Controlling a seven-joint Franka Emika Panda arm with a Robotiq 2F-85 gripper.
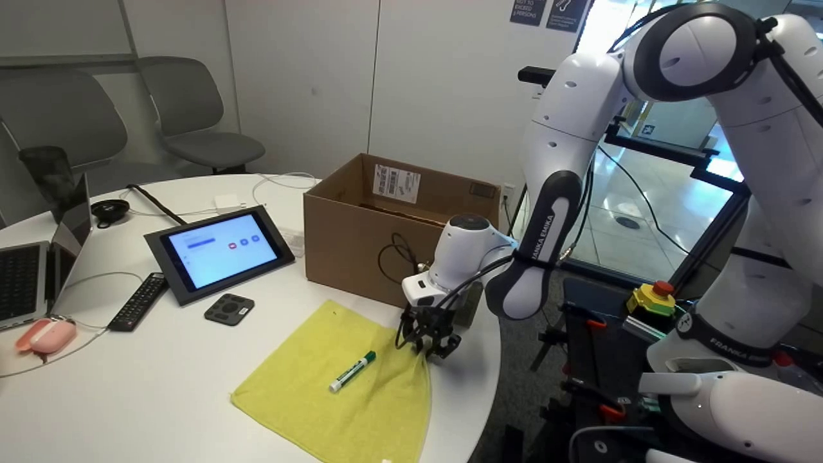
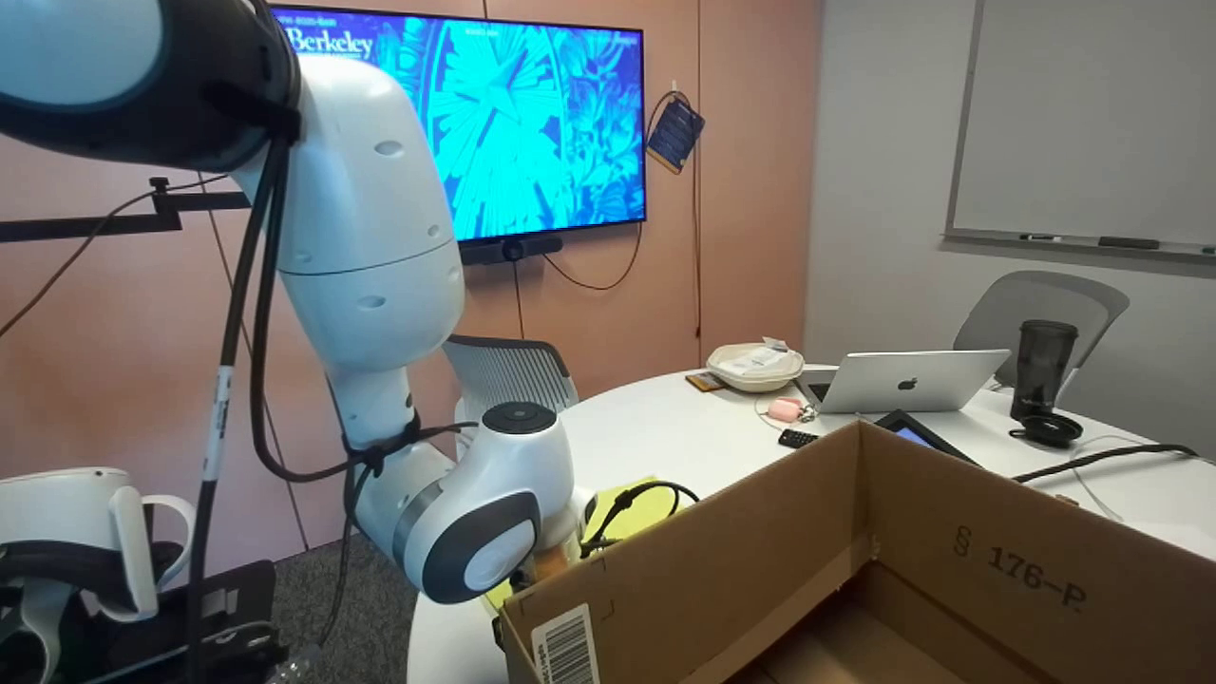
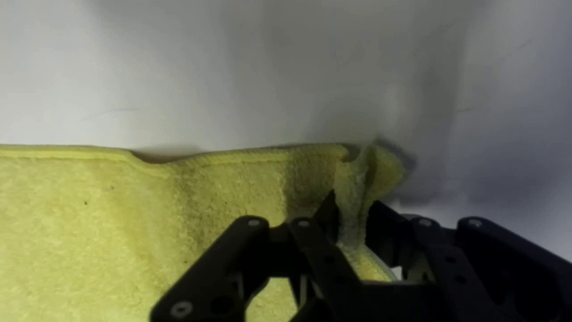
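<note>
A yellow cloth (image 1: 308,386) lies spread on the white table, its corner nearest the robot bunched up. My gripper is shut on that corner, and a pinched fold of the cloth (image 3: 354,188) sticks up between the dark fingers. A green-and-white marker (image 1: 352,372) rests on the cloth, apart from the gripper. From exterior view 2 the box and the arm hide the gripper's fingers; only a part of the cloth shows there.
An open cardboard box (image 1: 370,247) stands right behind the gripper. A tablet (image 1: 224,245), a remote (image 1: 139,301), a small black pad (image 1: 229,308) and a laptop (image 1: 23,281) sit to the left. The table's front left is clear.
</note>
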